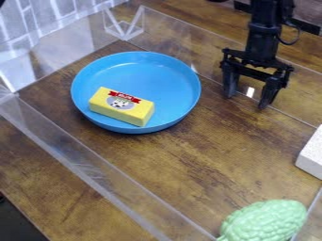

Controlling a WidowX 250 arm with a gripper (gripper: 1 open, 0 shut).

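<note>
My black gripper [251, 77] hangs low over the wooden table at the upper right, open, its fingers apart. To its left lies a blue plate [169, 77] with a yellow box [120, 108] on it, marked with a red label and a small picture.
A green textured object [263, 222] lies at the bottom right, and a white block [312, 149] sits at the right edge. Clear plastic walls border the work area. The middle of the table [189, 174] is bare.
</note>
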